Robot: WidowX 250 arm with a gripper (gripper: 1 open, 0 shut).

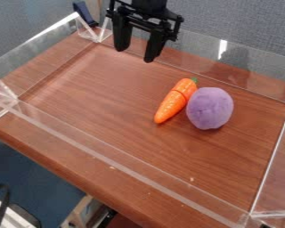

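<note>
An orange toy carrot (pixel 175 101) lies on the wooden table (pixel 103 125), right of the middle. Just right of it sits a round purple object (pixel 209 108). My black gripper (pixel 136 46) hangs at the top centre, above the back of the table, its two fingers apart with nothing between them. It is clear of both objects.
Clear plastic walls (pixel 266 86) edge the table. A small dark blue item (pixel 83 13) is at the back left corner beyond the table. The left and front parts of the tabletop are empty.
</note>
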